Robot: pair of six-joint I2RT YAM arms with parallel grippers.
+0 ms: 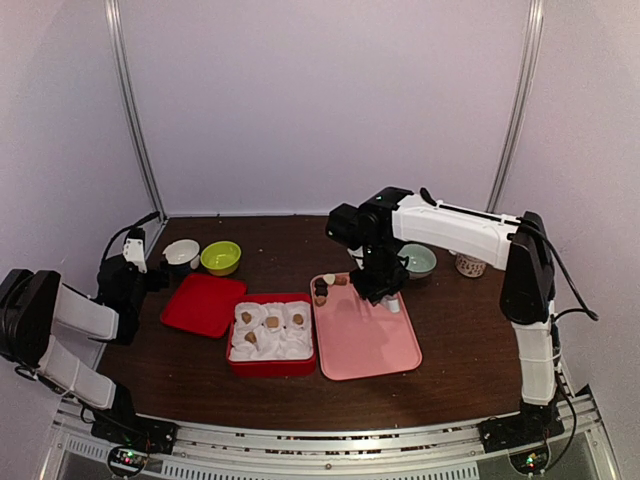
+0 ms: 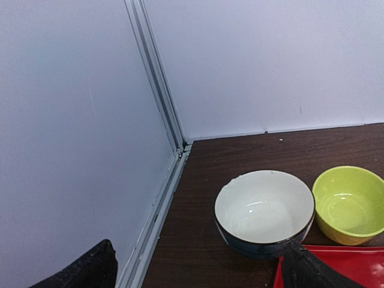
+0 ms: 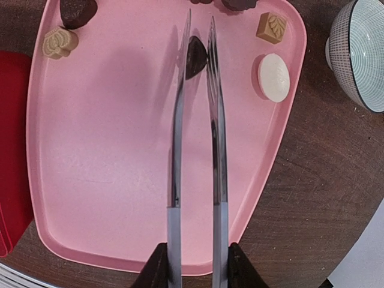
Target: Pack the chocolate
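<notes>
The pink tray (image 1: 367, 345) holds several chocolates along its far part. In the right wrist view my right gripper, part open with long metal tongs, is around a dark chocolate (image 3: 195, 57); whether both tips touch it is unclear. A white chocolate (image 3: 273, 77), a square tan one (image 3: 271, 27) and a cream one (image 3: 60, 42) lie nearby. The red box (image 1: 271, 367) with white paper cups holds several light brown pieces. My left gripper (image 1: 150, 272) stands open and empty at the far left, facing bowls.
A red lid (image 1: 201, 306) lies left of the box. A white bowl (image 2: 264, 207) and green bowl (image 2: 349, 198) are at back left; a pale bowl (image 3: 366, 54) and a patterned cup (image 1: 470, 266) at right. Front table edges are clear.
</notes>
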